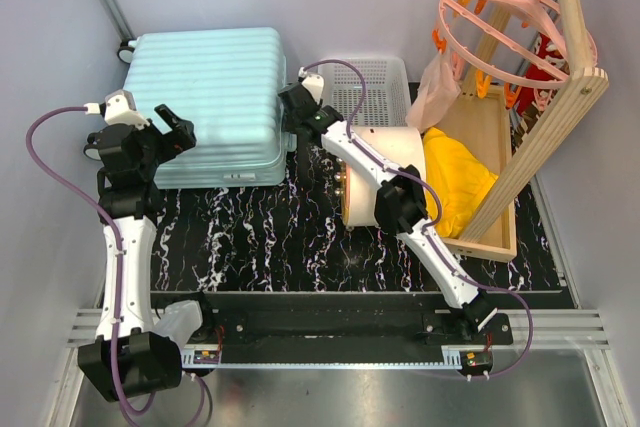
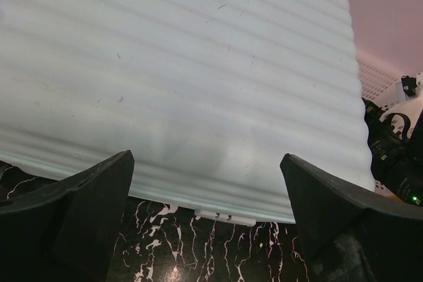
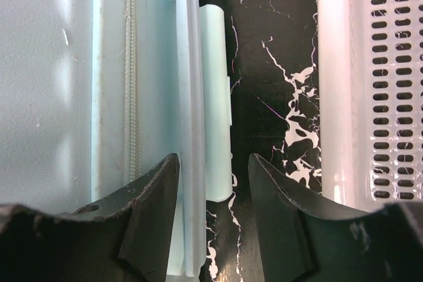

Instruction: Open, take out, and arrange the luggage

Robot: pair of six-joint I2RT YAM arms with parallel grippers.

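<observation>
A pale mint ribbed suitcase (image 1: pixel 205 82) lies flat at the upper left of the table. My left gripper (image 1: pixel 175 127) hangs open over its lower left part; in the left wrist view the ribbed shell fills the space beyond the fingers. My right gripper (image 1: pixel 290 117) is at the suitcase's right side. In the right wrist view its parted fingers (image 3: pixel 149 222) stand around a mint side strip (image 3: pixel 193 130) beside a zipper (image 3: pixel 131 84); whether they touch it I cannot tell.
A white perforated basket (image 1: pixel 370 77) stands right of the suitcase. A cream cylinder (image 1: pixel 360 202) lies under my right arm. A wooden rack (image 1: pixel 520 172) with pink hangers and a yellow cloth (image 1: pixel 455 182) fills the right. Dark marble at the front centre is clear.
</observation>
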